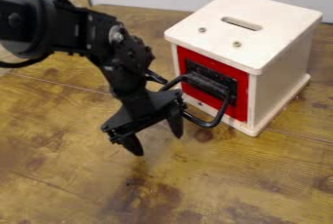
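A white wooden box [279, 87] with a red front panel [192, 57] stands at the right, a slot and two small fittings on its top. A black block [216, 77] on the red panel has a black looped tube or handle hanging from it. My black gripper [155, 133] is low over the floor to the left of the box, open, its two fingers pointing down with nothing visible between them. The loop passes just behind and right of the gripper.
The wooden floor [78, 179] is clear in front and to the left. A pale wall runs along the back left.
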